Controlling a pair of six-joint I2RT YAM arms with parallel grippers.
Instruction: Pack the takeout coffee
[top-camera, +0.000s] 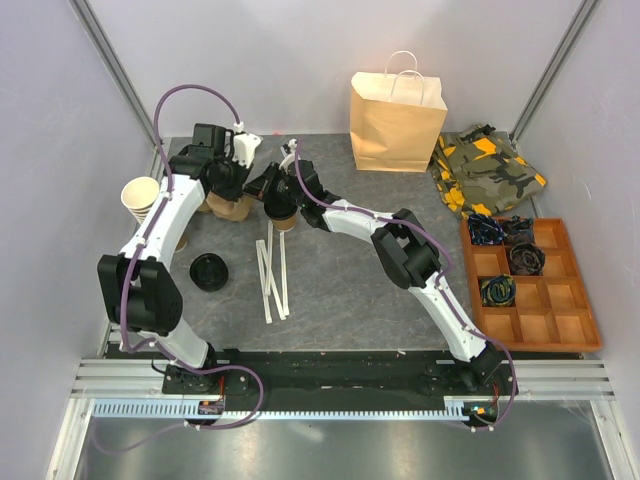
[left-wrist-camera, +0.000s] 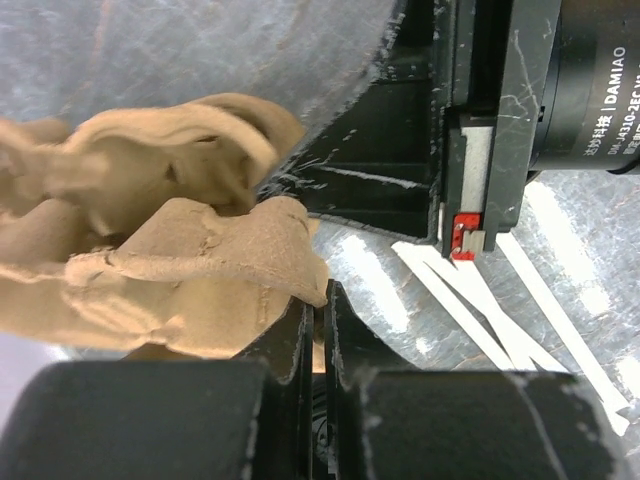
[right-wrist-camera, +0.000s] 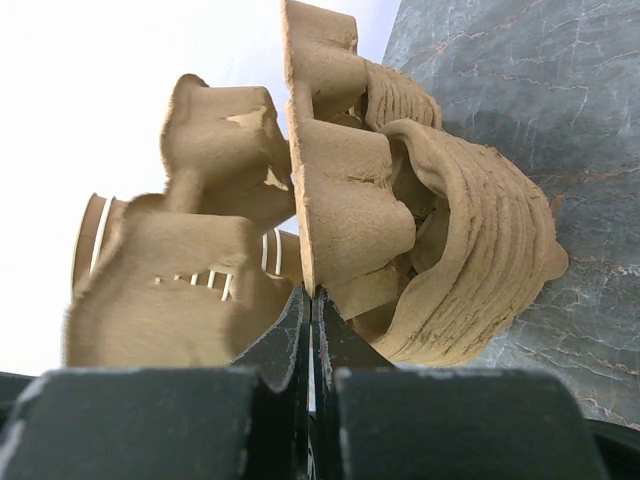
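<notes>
In the left wrist view, my left gripper is shut on the edge of the top brown cardboard cup tray (left-wrist-camera: 215, 245). Another tray (left-wrist-camera: 240, 118) shows behind it, beside the dark body of the right arm. The right wrist view has that top tray (right-wrist-camera: 170, 300) tilted away at the left, apart from the rest of the nested stack (right-wrist-camera: 470, 240). My right gripper is shut on the upright rim of the stack's nearest tray (right-wrist-camera: 345, 200). From above, the trays (top-camera: 230, 208) are mostly covered by both arms.
Paper cups (top-camera: 140, 192) stand at the left wall. A black lid (top-camera: 208, 272) lies nearby, more black lids (top-camera: 281, 210) sit right of the trays, with white sticks (top-camera: 270, 285) below. A paper bag (top-camera: 397, 120), camouflage cloth (top-camera: 485, 168) and wooden organizer (top-camera: 560, 290) are further right.
</notes>
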